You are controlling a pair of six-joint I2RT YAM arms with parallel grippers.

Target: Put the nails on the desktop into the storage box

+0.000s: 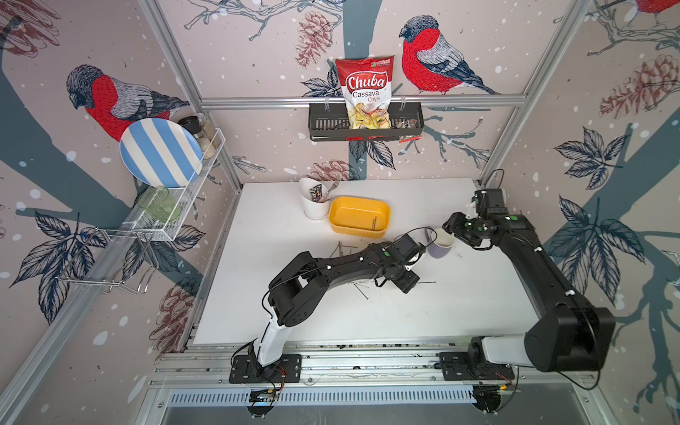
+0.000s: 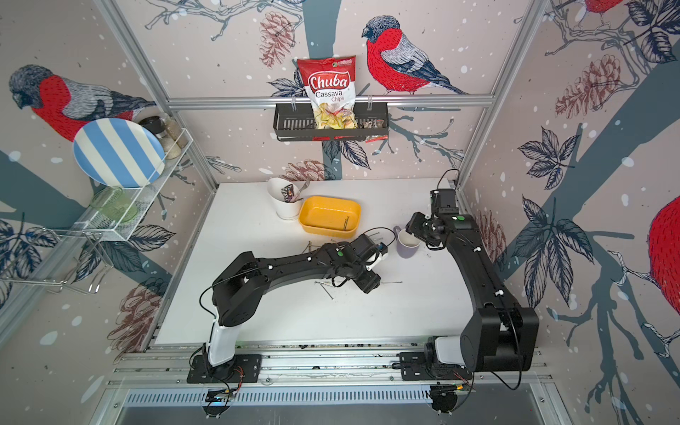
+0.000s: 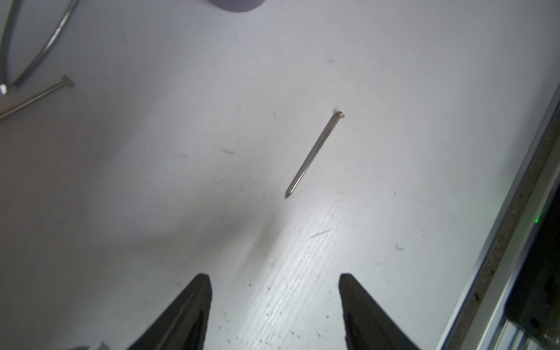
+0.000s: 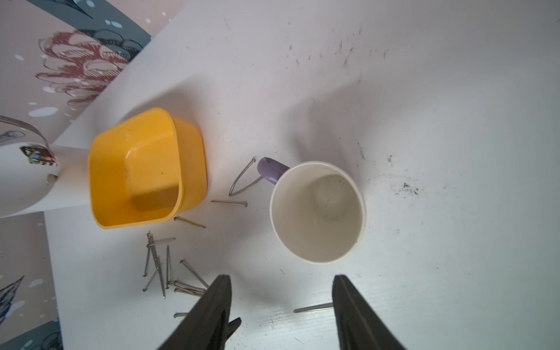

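Note:
The yellow storage box (image 1: pixel 360 230) stands at the back of the desk, with slim nails (image 1: pixel 374 222) visible inside. One lone nail (image 3: pixel 313 154) lies flat ahead of my left gripper, whose fingers are spread with nothing between them. In the right wrist view this nail (image 4: pixel 313 307) is partly covered by a finger of my right gripper, which is open and empty above the desk by the mug. Several more nails (image 4: pixel 154 262) lie scattered beside the box, and a bent pair (image 4: pixel 241 178) rests between box and mug. The left arm hides part of the pile from above.
A purple mug (image 4: pixel 318 213) with a pale inside stands right of the box. A white container (image 1: pixel 311 205) holding utensils adjoins the box's left. The desk's front edge (image 3: pixel 501 233) runs along the right of the left wrist view. Front and right desk areas are clear.

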